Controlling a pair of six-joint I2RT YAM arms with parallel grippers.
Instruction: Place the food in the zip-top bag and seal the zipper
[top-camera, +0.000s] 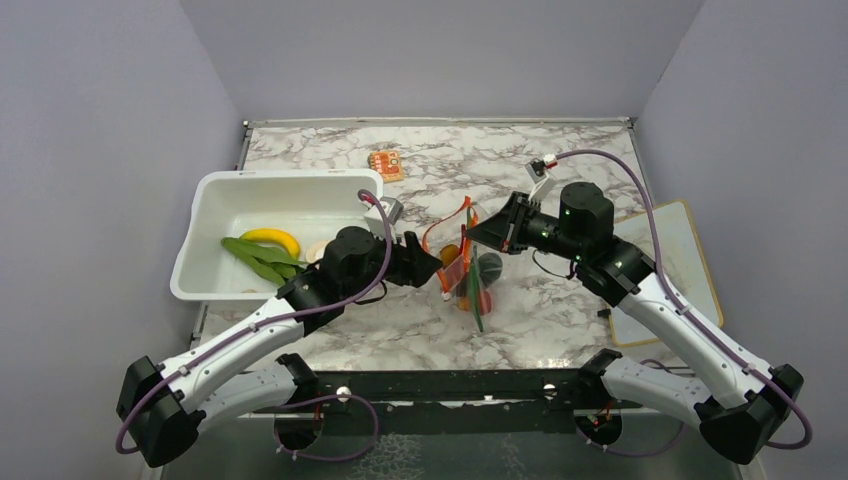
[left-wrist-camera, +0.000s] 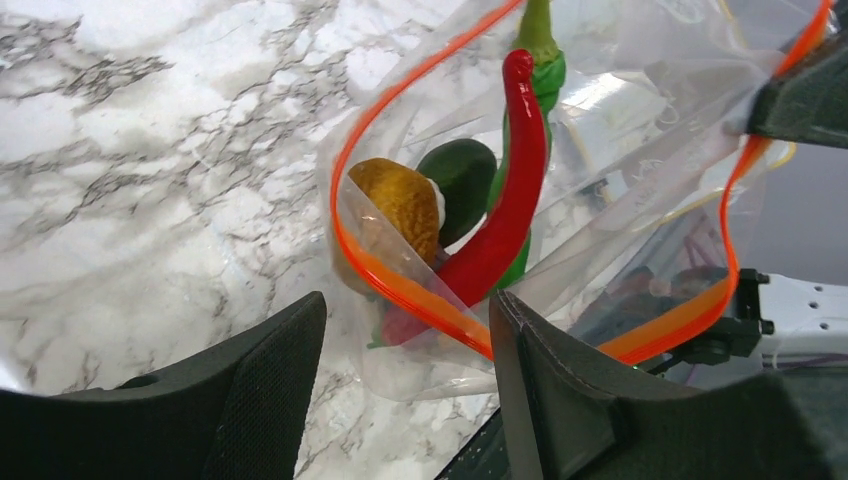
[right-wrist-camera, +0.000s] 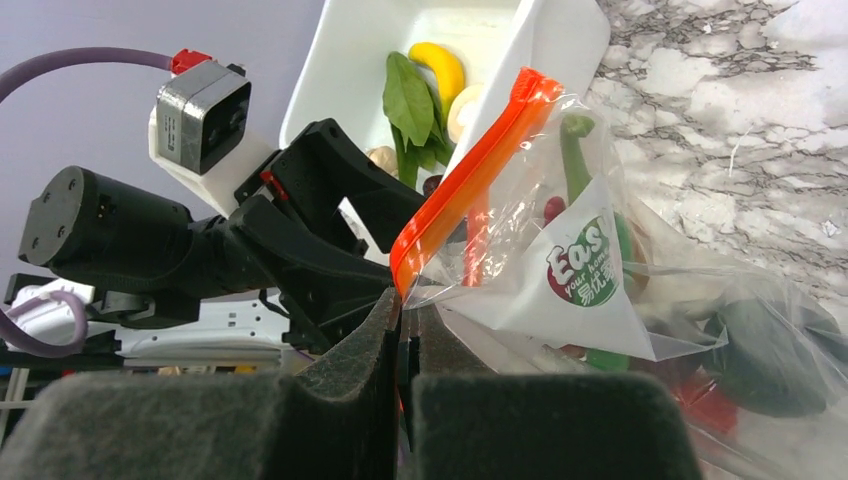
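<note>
The clear zip bag with an orange zipper stands mid-table, mouth open, holding a red chili, a green pepper, a brown item and a dark green item. My right gripper is shut on the zipper edge of the bag. My left gripper is open at the bag's left side, its fingers apart below the orange strip, with the bag just beyond them.
A white bin at the left holds a banana and leafy greens. An orange card lies behind, a white board at the right.
</note>
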